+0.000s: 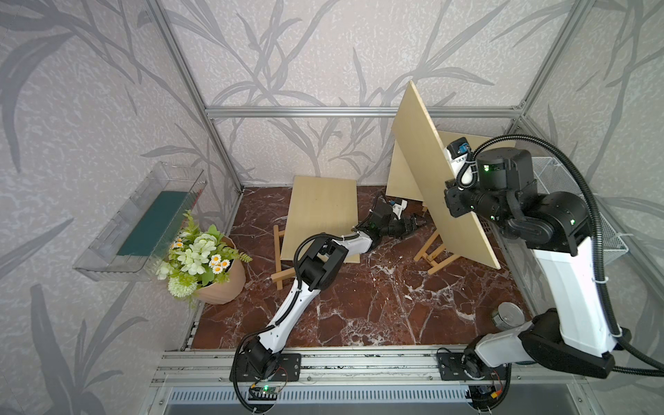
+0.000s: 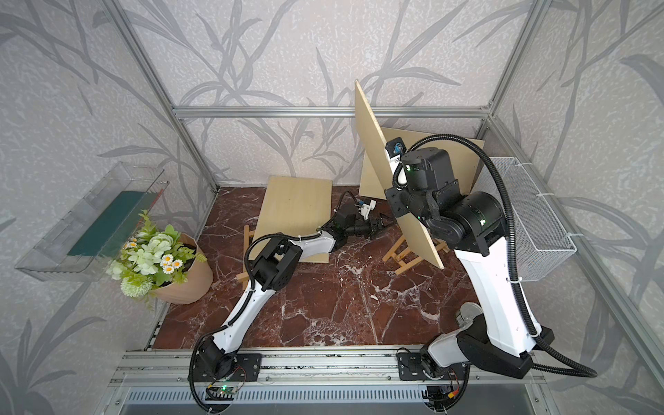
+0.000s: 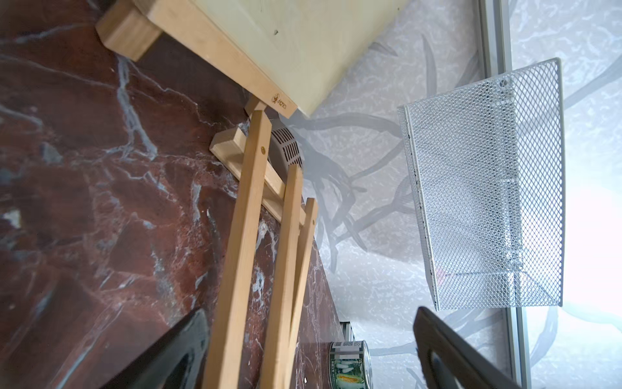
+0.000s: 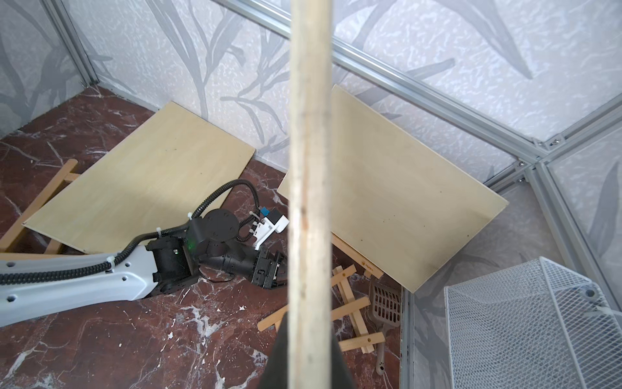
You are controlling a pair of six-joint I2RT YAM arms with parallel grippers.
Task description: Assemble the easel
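Raised nearly upright at the right, a plywood board (image 1: 432, 180) is gripped by my right gripper (image 1: 456, 197), its edge filling the centre of the right wrist view (image 4: 309, 162). Beneath it lie crossed wooden easel slats (image 3: 233, 259). My left gripper (image 1: 408, 224) is low over the floor left of these slats, open and empty, its blurred fingers at the lower edge of the left wrist view. A second board (image 4: 395, 188) leans at the back right corner. Another board (image 1: 321, 207) lies on a wooden frame (image 1: 276, 252) at the middle left, partly hidden by my left arm.
A flower pot (image 1: 221, 283) and clear tray (image 1: 138, 228) stand at the left. A white mesh basket (image 3: 486, 188) hangs on the right wall, with a can (image 1: 508, 314) near the front right. The marble floor (image 1: 359, 304) is clear at front centre.
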